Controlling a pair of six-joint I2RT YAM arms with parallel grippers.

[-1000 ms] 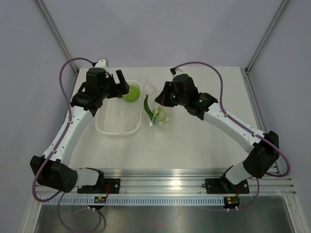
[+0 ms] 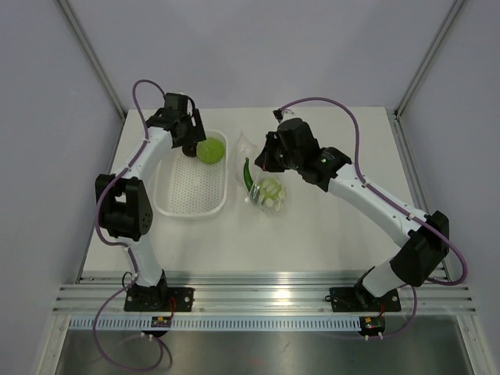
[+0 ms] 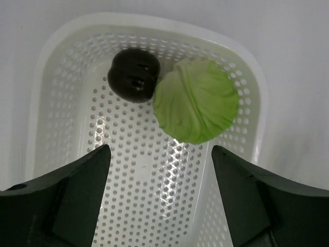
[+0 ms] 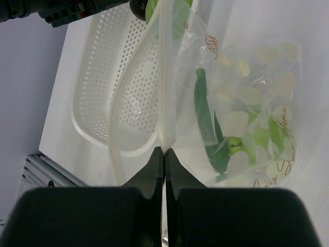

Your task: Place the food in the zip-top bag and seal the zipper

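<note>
The white perforated basket (image 2: 187,199) holds a dark round vegetable (image 3: 133,75) and a green cabbage (image 3: 196,101) at its far end. My left gripper (image 2: 195,134) is open just above them, with nothing between its fingers. My right gripper is shut on the edge of the clear zip top bag (image 4: 252,77), holding it upright. Inside the bag show a long green vegetable (image 4: 208,123) and paler green food (image 4: 262,136), partly hidden by the bag's print.
The white table (image 2: 344,234) is clear at the front and right of the bag. The bag stands just right of the basket. Metal rails edge the table.
My left gripper has moved toward the back of the basket, its arm swinging upright. The bag's lower part has spread out rightward a little, while the right gripper stays nearly in place.
</note>
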